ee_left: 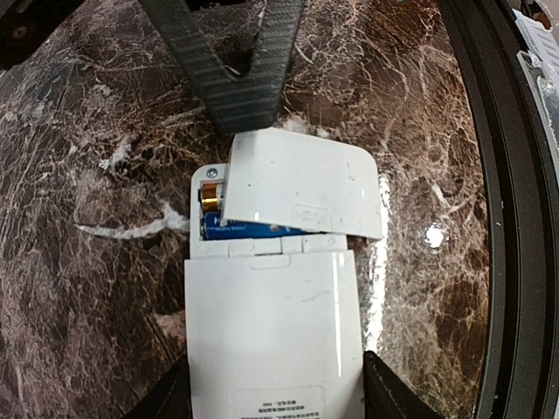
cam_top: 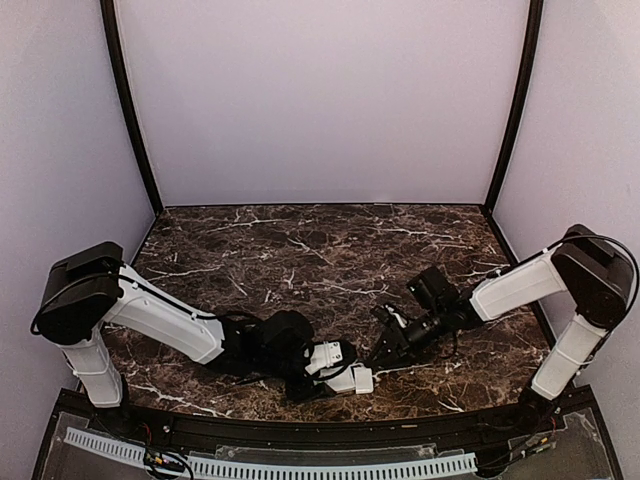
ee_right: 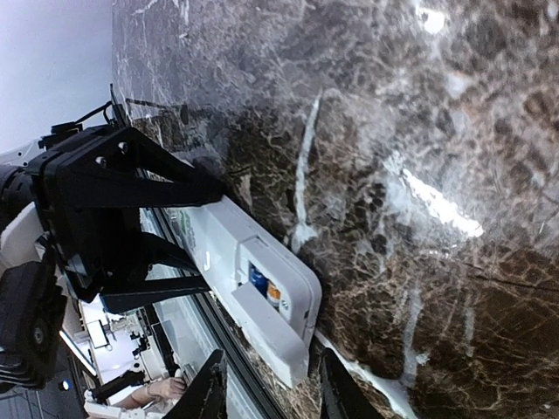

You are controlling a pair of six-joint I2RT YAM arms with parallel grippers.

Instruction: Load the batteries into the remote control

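A white remote control (ee_left: 272,323) lies back up, its battery compartment at the far end in the left wrist view. Inside it a blue battery (ee_left: 253,228) and part of an orange-gold battery (ee_left: 210,196) show. The loose white cover (ee_left: 301,182) rests askew over the compartment, shifted to the right and leaving the left side uncovered. My left gripper has its fingers against both sides of the remote's body. Beside the cover stands my right gripper, open, with nothing gripped; one fingertip (ee_left: 244,109) is close to the cover's far edge.
The dark marbled table (cam_top: 320,240) is clear behind the arms. A dark frame edge (cam_top: 230,425) and a white slotted strip (cam_top: 330,468) run along the front, close to the remote.
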